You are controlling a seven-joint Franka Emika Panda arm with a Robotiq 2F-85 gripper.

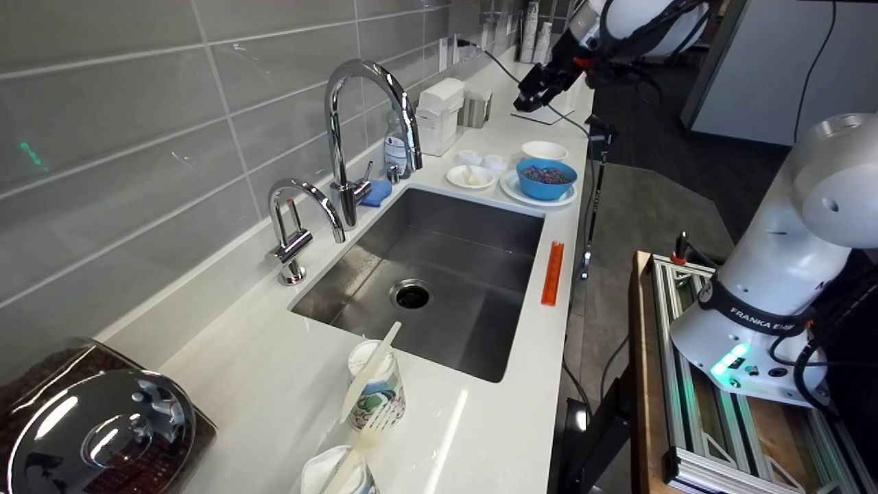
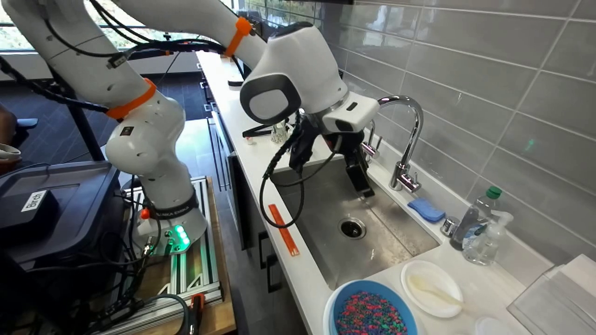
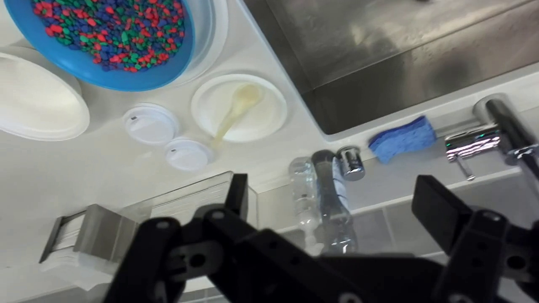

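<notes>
My gripper stands open in the wrist view, its two fingers far apart with nothing held. Beyond the gap, a clear soap bottle (image 3: pixel 304 194) and a darker bottle (image 3: pixel 329 207) stand by the wall. A blue sponge (image 3: pixel 402 138) lies behind the sink's edge. Left of it, a white plate (image 3: pixel 207 108) holds a pale spoon (image 3: pixel 241 103). The blue bowl (image 3: pixel 129 83) of red, green and blue bits sits at upper left. In exterior view 1 the gripper (image 1: pixel 539 88) is high over the counter, clear of everything on it.
The sink (image 1: pixel 461 247) is empty, with a tall faucet (image 1: pixel 335 132) and a smaller one (image 1: pixel 280 222) behind it. An orange strip (image 1: pixel 553 273) lies on the front rim. Cups with utensils (image 1: pixel 385 395) stand on the near counter. A napkin dispenser (image 1: pixel 438 115) is by the wall.
</notes>
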